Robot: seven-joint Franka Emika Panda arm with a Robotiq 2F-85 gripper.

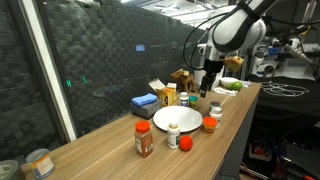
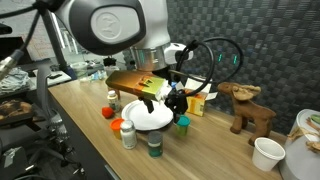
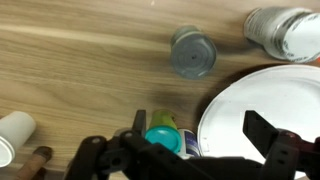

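Note:
My gripper hangs above the counter, its fingers apart and nothing between them; in exterior view 1 the gripper (image 1: pixel 208 62) is over the far end of the counter. In the wrist view a small container with a teal lid (image 3: pixel 164 134) lies below, partly between the dark fingers. A white plate (image 3: pixel 230 108) is under the right finger (image 3: pixel 267 134). A grey-lidded jar (image 3: pixel 192 52) and a larger silver-lidded jar (image 3: pixel 285 33) stand beyond. The orange lid (image 1: pixel 209 123) and red tomato (image 1: pixel 186 143) sit near the plate in exterior view 1.
A toy deer (image 2: pixel 249 106) and a white cup (image 2: pixel 267 153) stand on the deer's side of the counter. A spice jar (image 1: pixel 144 138) and a white-capped bottle (image 1: pixel 173 134) are nearer the first camera. Bare wood (image 1: pixel 90 158) shows at the counter's near part.

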